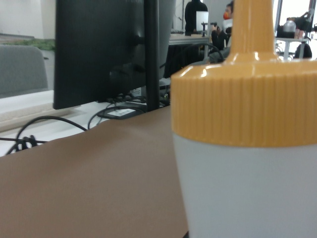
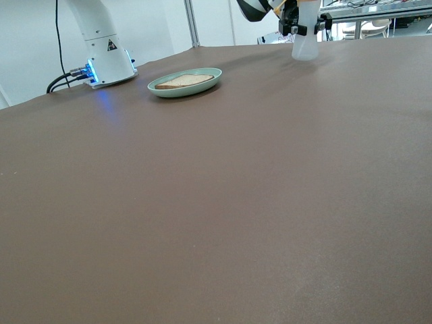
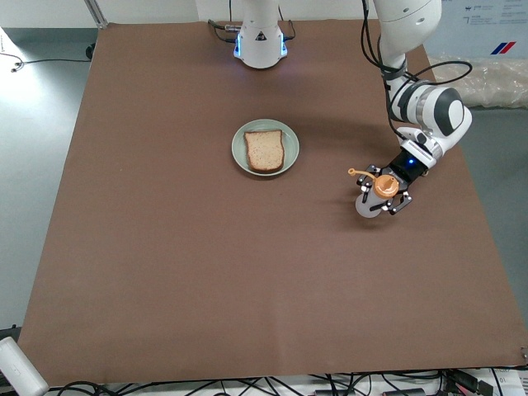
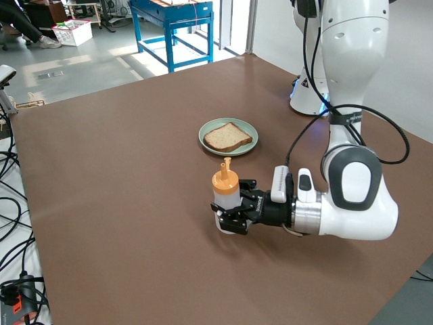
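A translucent squeeze bottle with an orange cap [image 3: 384, 186] is held upright in my gripper [image 4: 230, 215], which is shut on it, right of the plate in the left view. The bottle [image 2: 305, 42] appears just above or at the table's surface in the top view; I cannot tell if it touches. A pale green plate [image 3: 241, 156] holds a slice of bread [image 3: 264, 151]. In the wrist view the bottle's cap [image 1: 244, 106] and body fill the right side; the fingers are mostly hidden.
The brown table [image 3: 247, 280] is clear across its front and left. My arm's white base [image 3: 260, 46] stands at the back, with cables. Cables and equipment lie beyond the front edge.
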